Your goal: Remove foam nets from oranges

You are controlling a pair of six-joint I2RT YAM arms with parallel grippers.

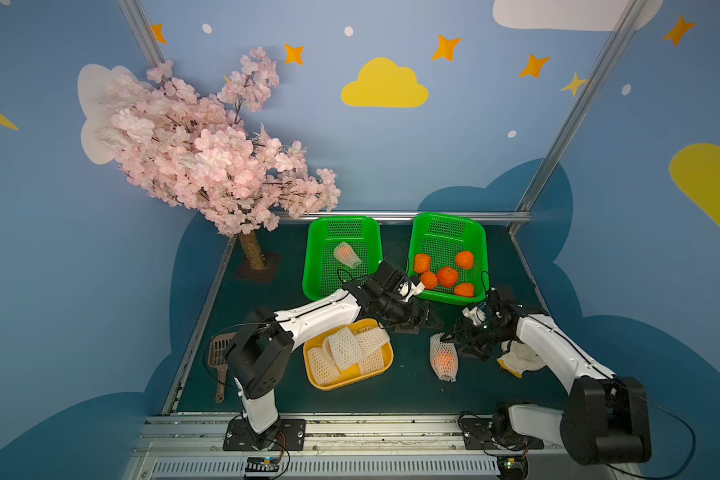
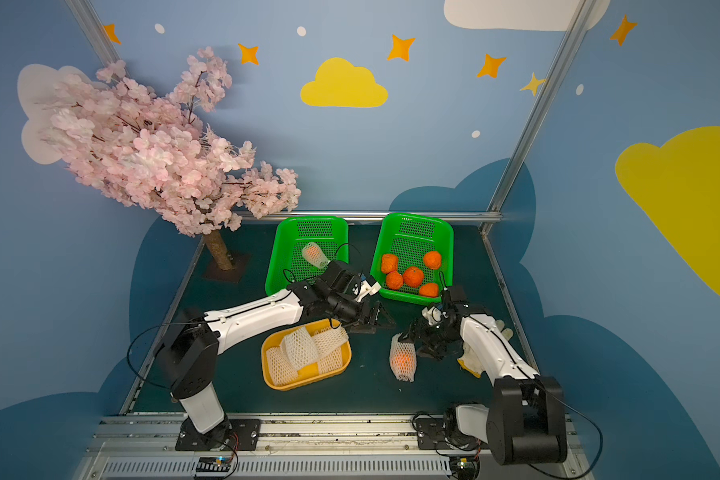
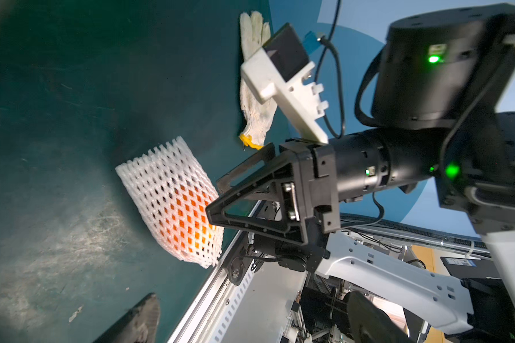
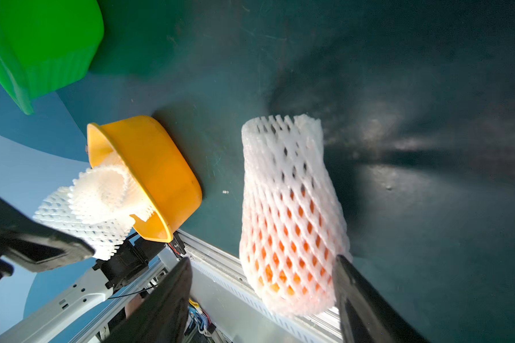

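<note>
A netted orange (image 1: 444,357) lies on the dark mat, its white foam net long and loose at the far end. My right gripper is just above it, fingers apart on either side of its near end in the right wrist view, not visibly closed on it. My left gripper (image 1: 424,316) hovers up and left of the orange, open, its fingers spread wide in the left wrist view. Another netted orange (image 1: 346,254) lies in the left green basket (image 1: 320,280).
The right green basket (image 1: 448,232) holds several bare oranges. A yellow tray (image 1: 348,382) with loose foam nets sits left of the netted orange. A glove (image 3: 251,108) lies to the right, partly under my right arm, and a slotted scoop (image 1: 220,368) at far left.
</note>
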